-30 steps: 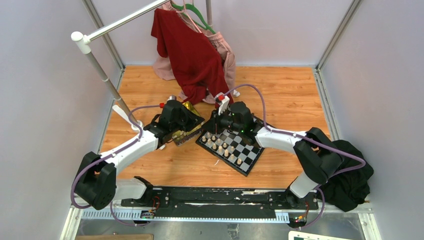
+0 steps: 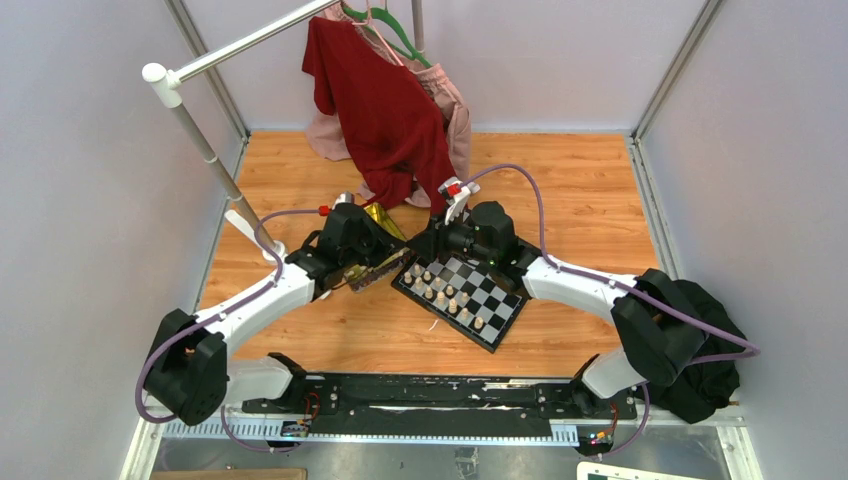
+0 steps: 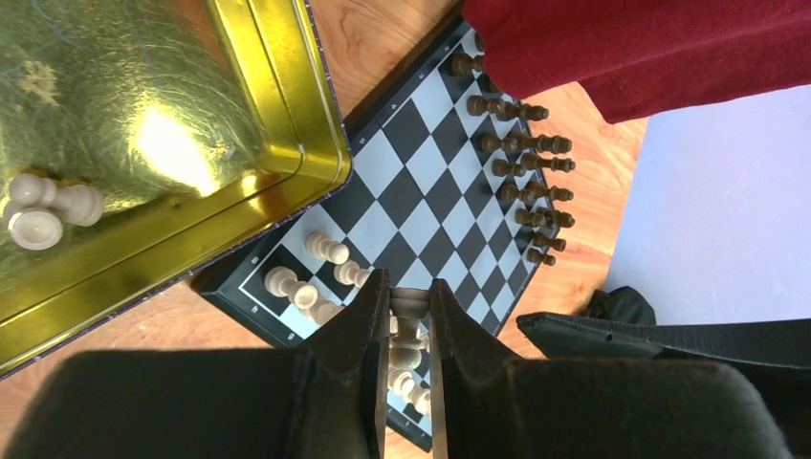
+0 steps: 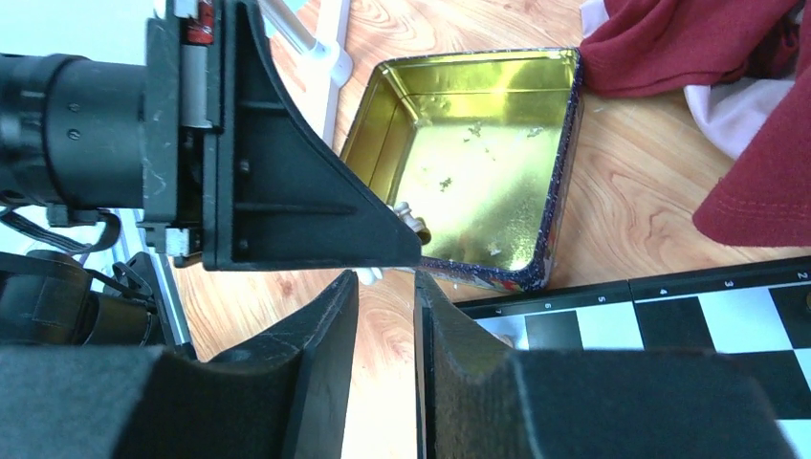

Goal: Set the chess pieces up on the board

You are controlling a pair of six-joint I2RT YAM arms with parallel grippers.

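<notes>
My left gripper is shut on a pale chess piece, held upright in the left wrist view above the chessboard. Dark pieces line the board's far side; white pieces stand on the near side. A gold tin beside the board holds a few white pieces lying on their sides. My right gripper is partly open, with nothing visible between its fingers, beside the left gripper's body and facing the tin. In the top view both grippers meet over the board's upper left, their tips hidden.
Red and pink garments hang from a rack behind, reaching down near the tin and board. Black cloth lies at the right front. Bare wood shows right of and in front of the board.
My right arm has shifted, its wrist turning and rising toward the back right, with the forearm and hose moving rightward. The left arm looks unchanged.
</notes>
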